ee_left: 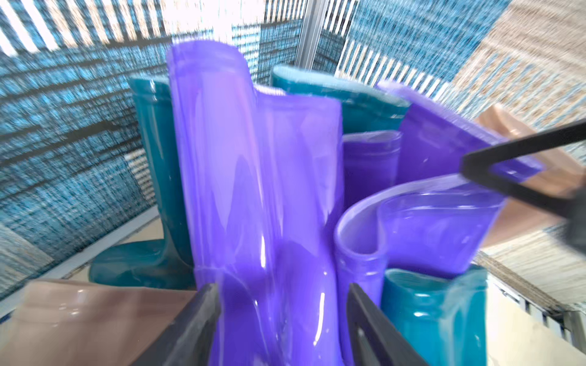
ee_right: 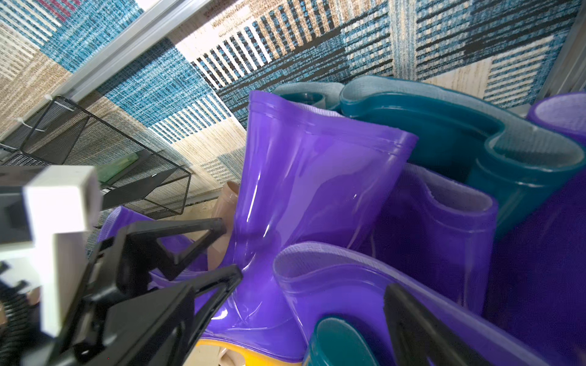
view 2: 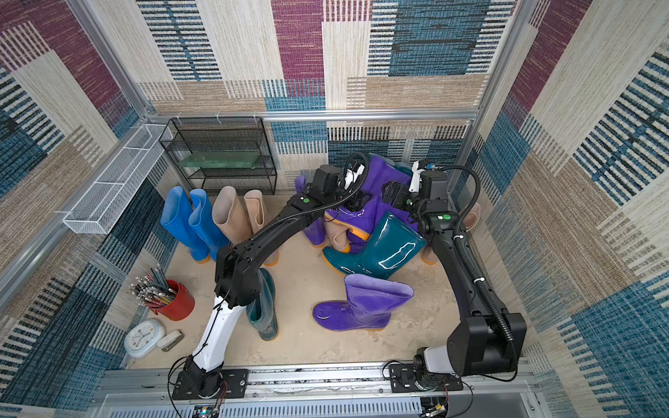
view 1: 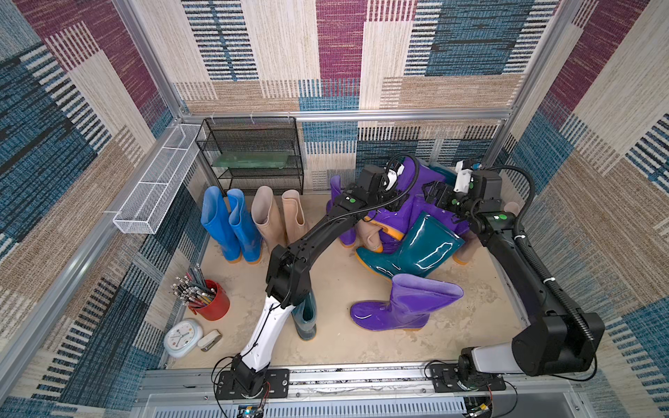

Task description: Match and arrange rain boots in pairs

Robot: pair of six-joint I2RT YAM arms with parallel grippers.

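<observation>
My left gripper has its fingers [ee_left: 192, 320] apart, with an upright purple boot [ee_left: 226, 177] standing between them. In the right wrist view, the left gripper's fingers reach beside that boot's shaft [ee_right: 323, 158]. My right gripper is open over the pile, above the rim of another purple boot [ee_right: 348, 274]. A glossy teal boot [view 1: 418, 247] leans at the pile's front. A purple boot [view 1: 397, 306] stands upright in the front, and a teal boot [view 2: 262, 310] stands left of it. Blue boots [view 1: 230, 223] and beige boots [view 1: 268, 212] stand in a row at the left.
Behind the row stands a black mesh rack [view 1: 254, 153]; a white wire basket [view 1: 156, 184] hangs on the left. A red pen cup [view 1: 211, 303] and a white clock [view 1: 182, 337] sit front left. The tabletop [view 1: 487, 306] is free at front right.
</observation>
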